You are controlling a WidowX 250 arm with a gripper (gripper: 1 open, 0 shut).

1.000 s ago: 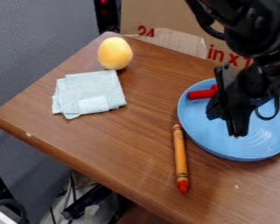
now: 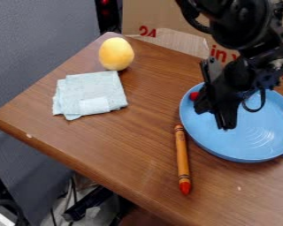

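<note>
My gripper (image 2: pixel 225 110) is low over the blue plate (image 2: pixel 239 146), pointing down into its upper left part. A small red object (image 2: pixel 195 95) shows just left of the gripper, mostly hidden behind it; whether the fingers hold it I cannot tell. An orange crayon (image 2: pixel 182 163) lies on the table along the plate's left side.
A yellow egg-shaped object (image 2: pixel 116 54) and a folded pale cloth (image 2: pixel 88 94) lie on the left of the wooden table (image 2: pixel 96 150). A cardboard box (image 2: pixel 162 18) stands behind. The table's middle and lower left are clear.
My gripper has moved slightly up and left over the plate, and more of the red object is now hidden behind it.
</note>
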